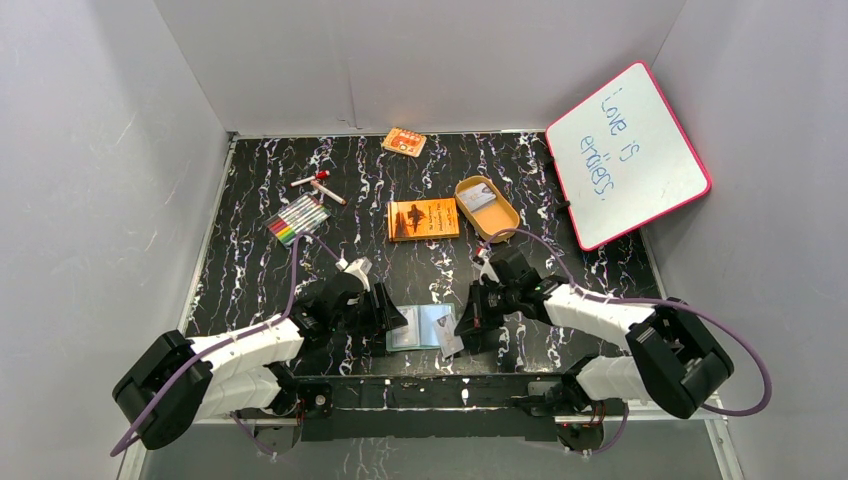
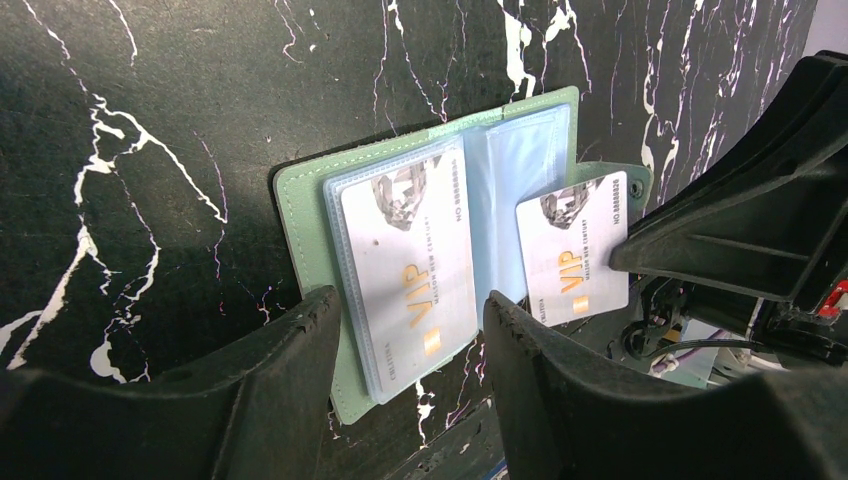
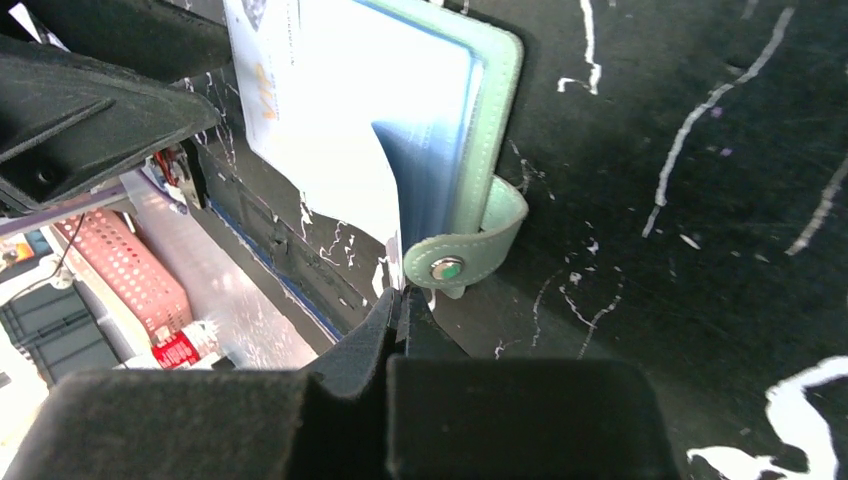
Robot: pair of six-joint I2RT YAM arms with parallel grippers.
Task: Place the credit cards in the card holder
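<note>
The green card holder (image 2: 300, 220) lies open at the table's front middle, a VIP card (image 2: 405, 270) in its left clear sleeve. My right gripper is shut on a second VIP card (image 2: 570, 250), tilted over the holder's right sleeve (image 2: 515, 150). In the right wrist view this card shows nearly edge-on at the fingertips, beside the snap strap (image 3: 480, 245). My left gripper is at the holder's left part; one fingertip rests at its edge. Whether it grips the holder is hard to see.
An orange tray (image 1: 500, 215) with a card, an orange book (image 1: 423, 219), markers (image 1: 298, 215), a small orange box (image 1: 404, 141) and a whiteboard (image 1: 628, 155) stand farther back. Bare table lies between holder and book.
</note>
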